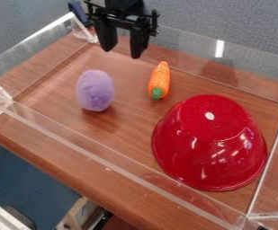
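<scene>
My black gripper point(123, 43) hangs at the top centre over the back of the wooden tray floor, fingers apart with nothing visible between them. Below it to the left sits a purple egg-shaped object point(95, 89). An orange carrot with a green end point(159, 79) lies to its right. A large glossy red bowl point(210, 144) rests upside down at the front right.
Clear low walls point(51, 121) enclose the wooden surface on the sides. Bare floor lies in the middle, between the egg shape, the carrot and the bowl.
</scene>
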